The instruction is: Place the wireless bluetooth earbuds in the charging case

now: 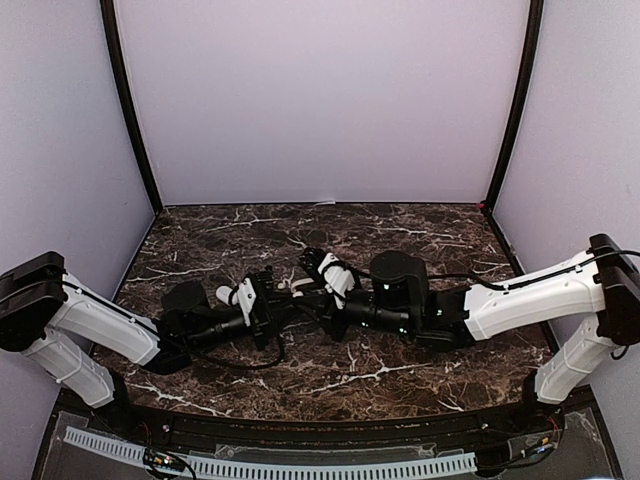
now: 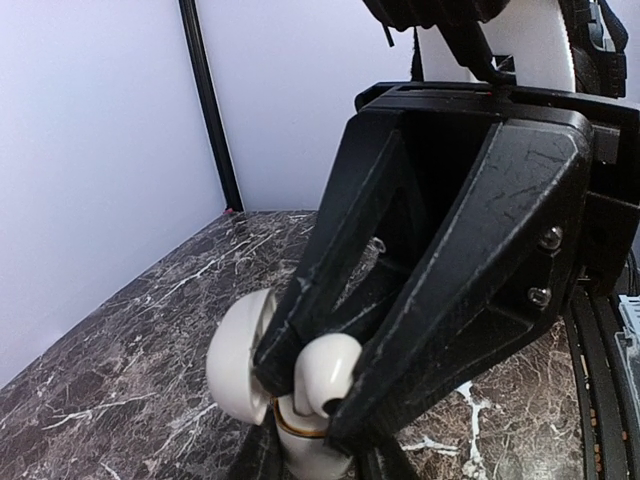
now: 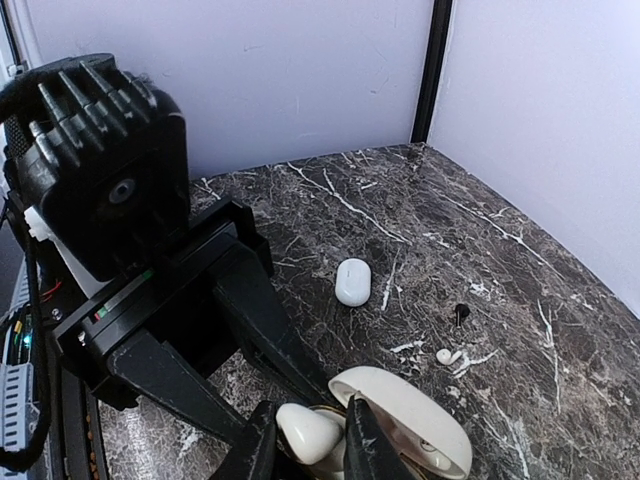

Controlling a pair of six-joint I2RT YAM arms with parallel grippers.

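In the middle of the top view my left gripper (image 1: 283,298) and right gripper (image 1: 310,298) meet. The white charging case, its lid (image 2: 237,355) open, is held low in my left gripper's fingers. Between my right gripper's fingertips is a white earbud, right at the case's opening, with its stem pointing down into it in the left wrist view. How far it sits inside is hidden by the fingers.
On the marble table (image 1: 420,390) behind the grippers, the right wrist view shows a white oval object (image 3: 353,282), a small white piece (image 3: 445,356) and a small black piece (image 3: 462,311). The front of the table is clear.
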